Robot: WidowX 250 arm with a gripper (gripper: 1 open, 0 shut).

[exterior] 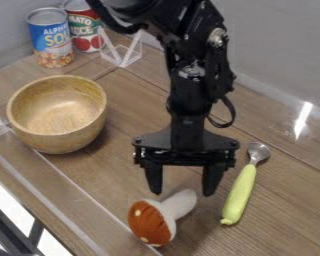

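Observation:
My black gripper point(183, 178) is open, its two fingers pointing down just above and behind a toy mushroom point(149, 222) with an orange cap and white stem, with nothing between them. A spoon with a pale green handle point(239, 195) lies to the right of the gripper. A wooden bowl point(56, 135) stands to the left.
Two cans, a soup can point(52, 39) and a tomato can point(84, 30), stand at the back left against the wall. The wooden table point(276, 225) has free room at the back right. Its edge runs along the lower left.

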